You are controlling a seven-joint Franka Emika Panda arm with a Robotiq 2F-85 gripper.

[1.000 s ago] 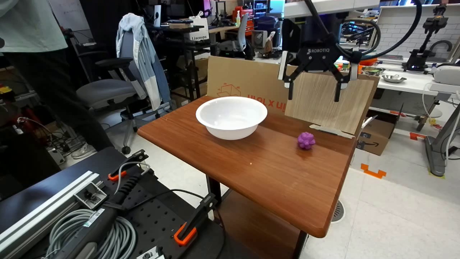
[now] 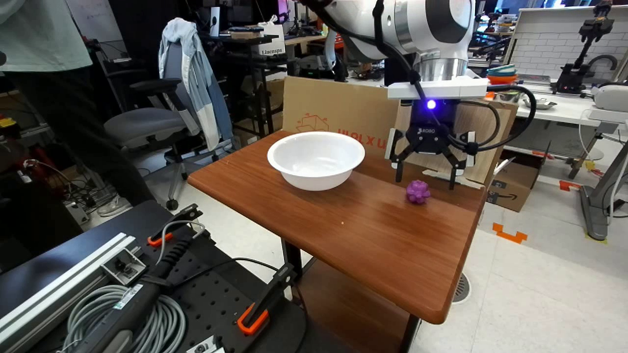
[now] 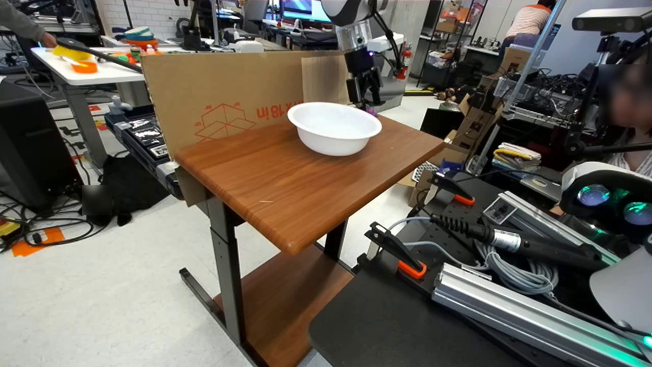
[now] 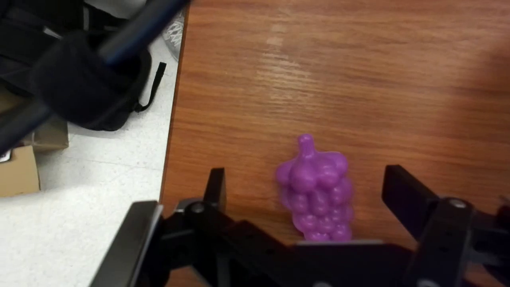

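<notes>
A purple toy bunch of grapes (image 2: 418,191) lies on the brown wooden table (image 2: 365,235), near its back right part. In the wrist view the grapes (image 4: 318,196) show between my two spread fingers, touching neither, their lower end partly hidden by the gripper body. My gripper (image 2: 426,176) is open, pointing down close above the tabletop. A white bowl (image 2: 315,156) stands upright on the table, to the left of the gripper in exterior view 1; its visible inside is empty. From exterior view 2, the bowl (image 3: 334,131) hides part of the area below my gripper (image 3: 364,101).
Cardboard (image 2: 341,112) stands upright along the table's back edge, with a wood-patterned panel behind the gripper. A table edge (image 4: 169,143) runs close beside the grapes in the wrist view. The front half of the tabletop is clear.
My gripper has come down from well above the table to just over the grapes, still open. Bowl and grapes have not moved.
</notes>
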